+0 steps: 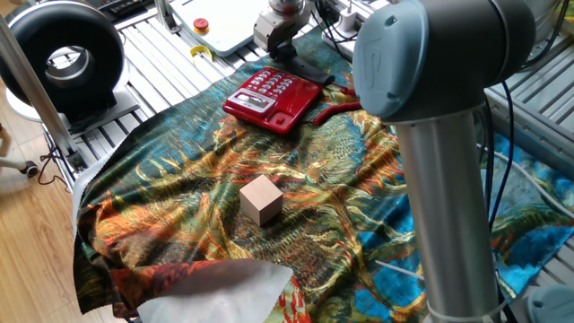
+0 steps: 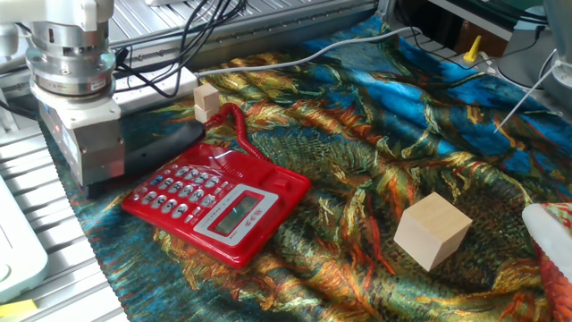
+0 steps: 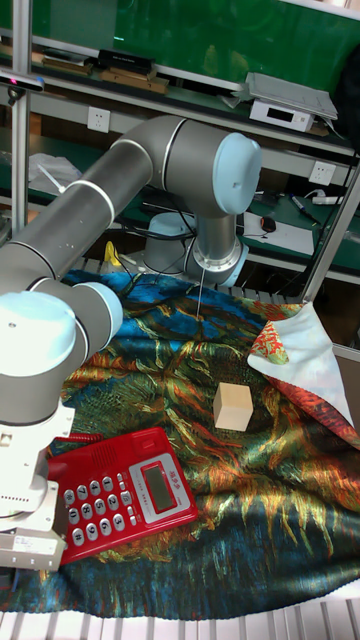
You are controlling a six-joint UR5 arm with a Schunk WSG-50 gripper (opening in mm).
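Note:
A red desk phone point(image 2: 170, 201) with silver keys and a small display lies on the patterned cloth. Its black handset point(image 2: 161, 150) is off the cradle, along the phone's far side, and a coiled red cord point(image 2: 241, 134) runs from one end. My gripper point(image 2: 94, 170) points down at the handset's other end, close against it or around it. The metal gripper body covers that end, so its fingers' grip does not show. Exterior view 1 has the gripper point(image 1: 280, 52) just behind the phone point(image 1: 273, 99); in exterior view 3 the arm hides the handset.
A wooden cube point(image 2: 433, 231) stands on the cloth, clear of the phone. Smaller wooden blocks point(image 2: 206, 103) stand near the cord. One corner of the cloth is folded over, showing its white underside point(image 1: 215, 294). Black cables point(image 2: 183, 54) hang behind the gripper.

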